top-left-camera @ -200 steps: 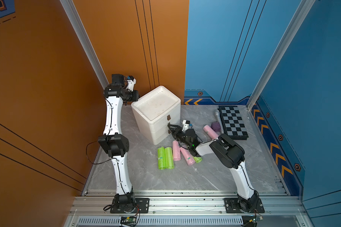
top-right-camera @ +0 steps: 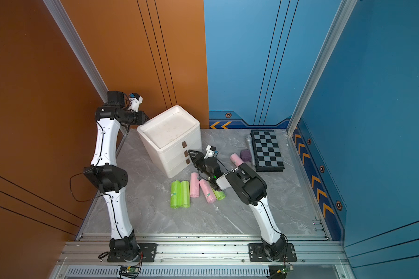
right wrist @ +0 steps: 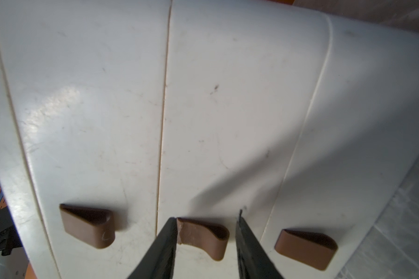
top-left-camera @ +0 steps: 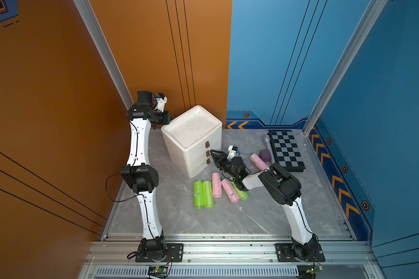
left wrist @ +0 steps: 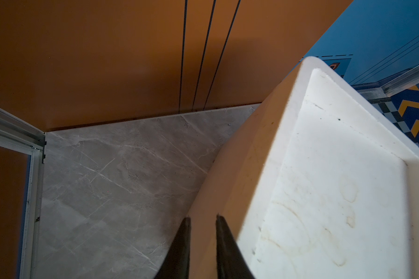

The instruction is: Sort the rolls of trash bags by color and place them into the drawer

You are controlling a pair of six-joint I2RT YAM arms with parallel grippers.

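A white three-drawer unit (top-left-camera: 186,139) with brown pull tabs stands at the back, its drawers shut. My right gripper is at the front, fingers apart either side of the middle tab (right wrist: 197,234), not clearly touching it. My left gripper stands open by the unit's top left edge, nothing between its fingers. Green rolls (top-left-camera: 198,194) and pink rolls (top-left-camera: 216,184) lie on the table in front of the unit; one green roll is partly under the right arm. Another pink roll (top-left-camera: 258,161) lies farther right.
A checkered board (top-left-camera: 286,148) lies at the back right, beside a grey cylindrical object (top-left-camera: 267,144) and a purple block (top-left-camera: 265,156). The table is clear at the front left and far right.
Compared with one second ago, my right gripper sits slightly to the right and higher in the top left view, back from the drawer front. The left arm is unchanged.
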